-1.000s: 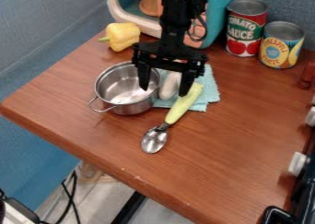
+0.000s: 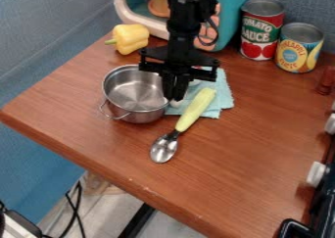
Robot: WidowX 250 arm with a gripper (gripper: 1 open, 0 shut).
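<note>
My black gripper (image 2: 175, 83) is over the back-right part of a small steel pot (image 2: 131, 102), its fingers pointing down near the rim; whether they hold anything is hard to tell. A spoon with a pale yellow handle (image 2: 195, 109) and steel head (image 2: 164, 150) lies right of the pot, partly on a light blue cloth (image 2: 220, 96). The white object seen earlier between pot and spoon is mostly hidden behind the gripper.
At the back stand a tomato can (image 2: 261, 29), a second can (image 2: 299, 48), a teal toy (image 2: 226, 7) and a yellow pepper (image 2: 129, 38). A black appliance (image 2: 314, 193) edges the right. The front wooden table (image 2: 222, 183) is clear.
The gripper has moved slightly down, now covering much of the white object that showed between pot and spoon earlier.
</note>
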